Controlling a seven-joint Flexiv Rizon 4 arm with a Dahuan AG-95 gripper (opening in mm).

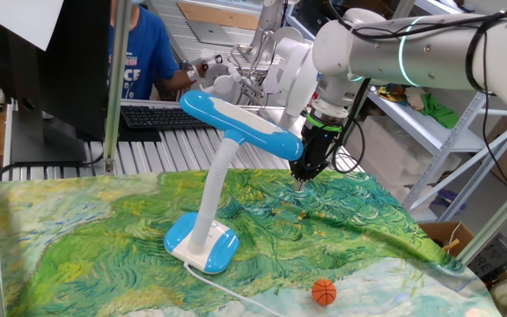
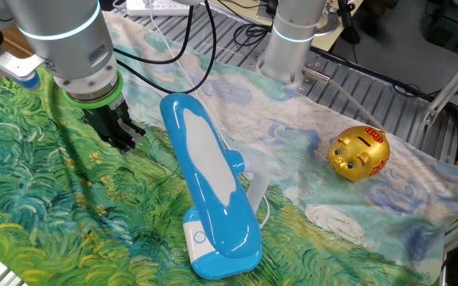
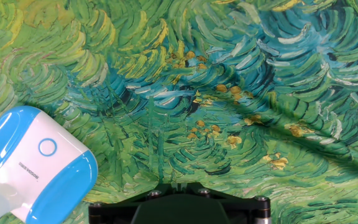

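A blue-and-white desk lamp stands upright on the painted cloth, its base (image 1: 202,242) flat and its long head (image 2: 211,179) tilted on a white flexible neck (image 1: 214,189). In exterior view 1 my gripper (image 1: 300,183) points down behind and to the right of the lamp, apart from it, low over the green cloth. Exterior view 2 has the gripper (image 2: 132,141) left of the lamp head. Seen from the wrist, the gripper has its fingers together, with nothing visible between them; the lamp base (image 3: 42,165) lies at the lower left.
A small orange basketball (image 1: 324,291) rests near the cloth's front edge. In exterior view 2 a golden piggy bank (image 2: 359,153) sits at the right. The lamp's white cable (image 1: 231,298) trails across the cloth (image 1: 86,255). Below the gripper, the cloth is bare.
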